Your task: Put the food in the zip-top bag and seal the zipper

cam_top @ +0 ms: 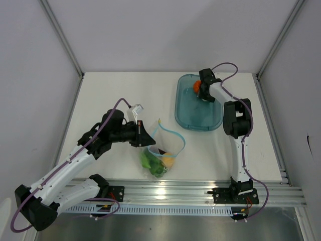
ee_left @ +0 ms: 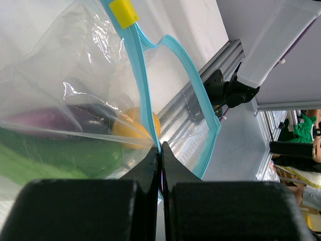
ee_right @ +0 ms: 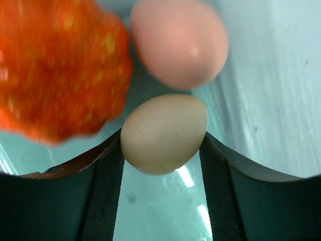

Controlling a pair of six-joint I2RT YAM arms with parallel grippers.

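The clear zip top bag (cam_top: 170,140) with a blue zip rim stands mouth up at the front middle of the table. Inside it are a green food (ee_left: 75,155), a purple one (ee_left: 45,120) and a yellow-orange one (ee_left: 131,128). My left gripper is shut on the rim of the bag. Over the blue-green tray (cam_top: 193,118), my right gripper is low at the far end, one fingertip at each side of a beige egg (ee_right: 164,133). Whether it grips the egg firmly does not show.
Beside that egg in the tray lie a pinkish egg (ee_right: 181,42) and a bumpy orange food (ee_right: 60,70), both close to the right fingers. The tray's wall (ee_right: 241,100) is near too. Bare table (cam_top: 120,88) stretches to the left of the tray.
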